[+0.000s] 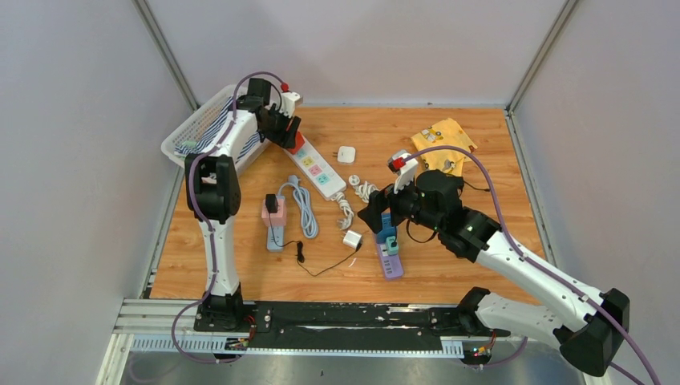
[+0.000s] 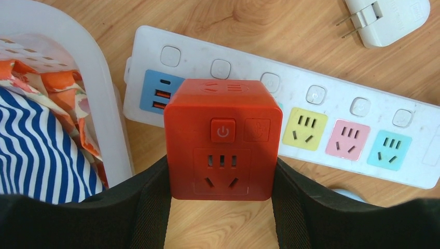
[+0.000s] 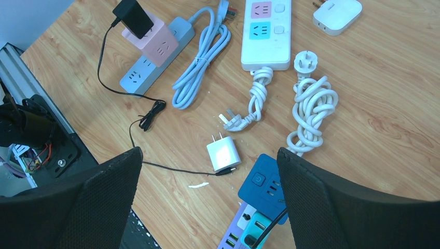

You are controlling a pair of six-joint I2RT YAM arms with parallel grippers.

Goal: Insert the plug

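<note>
A red cube plug (image 2: 223,140) with a power button and a socket face is gripped by my left gripper, a finger at each side. In the left wrist view it overlaps the white power strip (image 2: 332,78), covering part of it beside the blue USB panel (image 2: 155,92). Yellow, pink and teal sockets stay visible to its right. Its prongs are hidden, so I cannot tell whether it touches the strip. Over the right-hand side of the table, my right gripper stands open, nothing held between its fingers.
Left of the strip stands a white basket (image 2: 101,93) of cloths. A white charger (image 1: 346,155) lies to the right of the strip. Nearer the front are a pink cube (image 3: 158,41) on a blue strip, coiled cables (image 3: 200,67), a white adapter (image 3: 223,153) and a blue cube (image 3: 263,181).
</note>
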